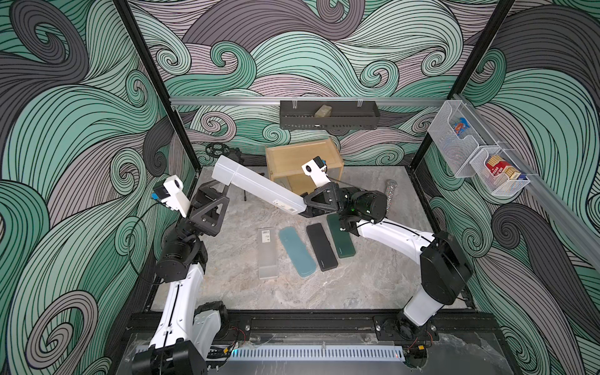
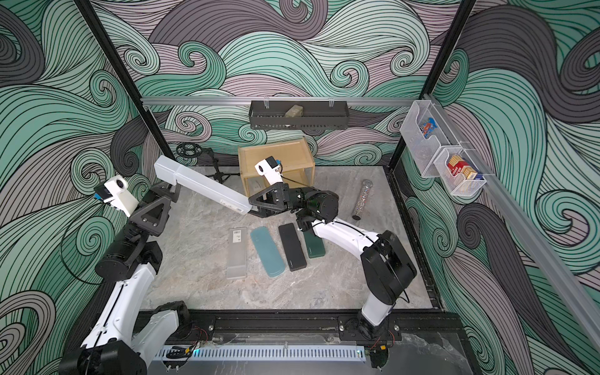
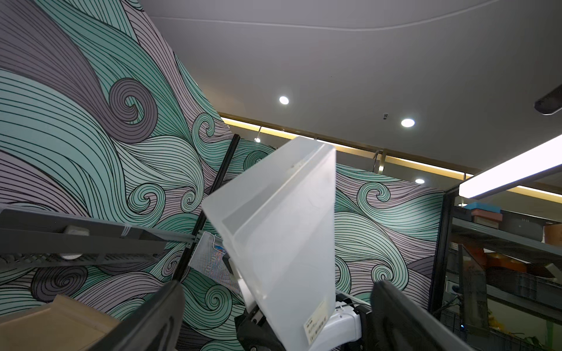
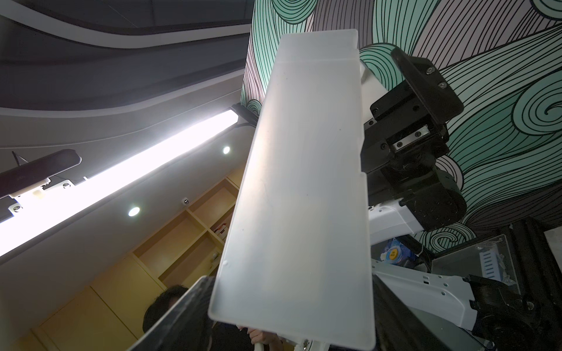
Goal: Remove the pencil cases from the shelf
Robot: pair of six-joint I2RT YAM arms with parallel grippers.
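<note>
A long translucent white pencil case (image 1: 259,186) is held in the air, its lower right end in my right gripper (image 1: 308,203), which is shut on it. The case's free end rises up and left towards my left gripper (image 1: 217,206), which is open and empty. In the left wrist view the white case (image 3: 292,245) shows beyond the spread fingers (image 3: 149,316), apart from them. On the table lie a clear case (image 1: 268,253), a light blue case (image 1: 297,251), a black case (image 1: 322,246) and a dark green case (image 1: 340,235), side by side.
A wooden shelf (image 1: 303,153) stands at the back, partly behind the right gripper. A clear cylinder (image 2: 361,200) lies at the right. A dark rack (image 1: 329,118) and mesh baskets (image 1: 453,138) hang on rails. The table's front left is free.
</note>
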